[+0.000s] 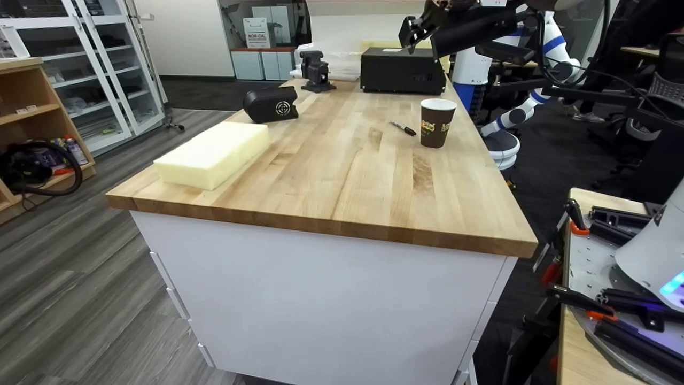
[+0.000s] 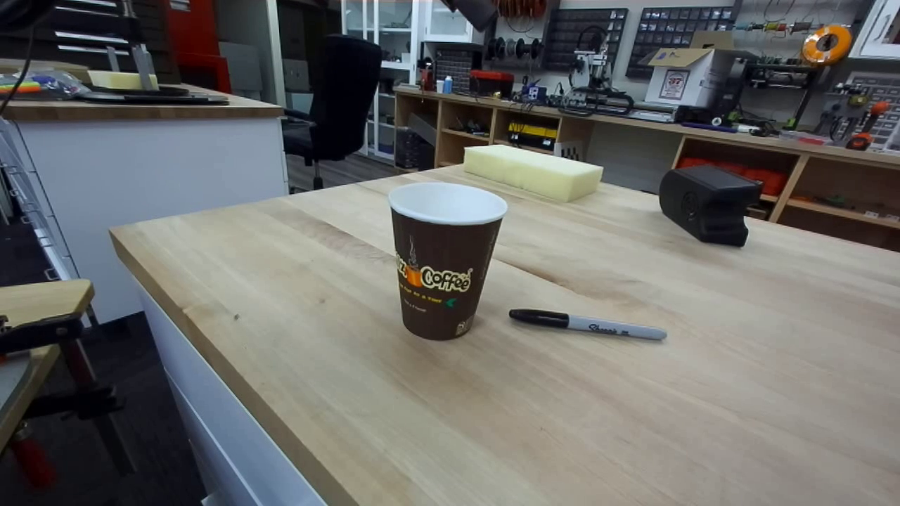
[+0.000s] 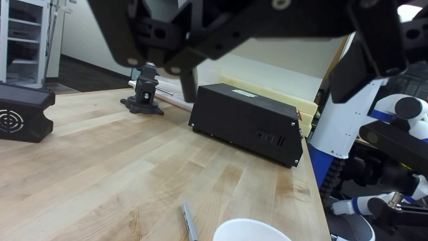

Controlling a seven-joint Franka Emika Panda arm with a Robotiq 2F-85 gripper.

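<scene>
A brown paper coffee cup with a white rim stands upright on the wooden table. Beside it lies a grey marker with a black cap, apart from the cup and capped end towards it. High above the table is my gripper, partly cut off by the top of exterior view 1. In the wrist view the gripper is open, its fingers wide apart with nothing held. The cup's white rim and the marker's grey end show at that view's bottom edge.
A yellow foam block lies at the table's left edge, with a black speaker-like object behind it. A small black vise and a black box stand at the far end. The table's middle is clear.
</scene>
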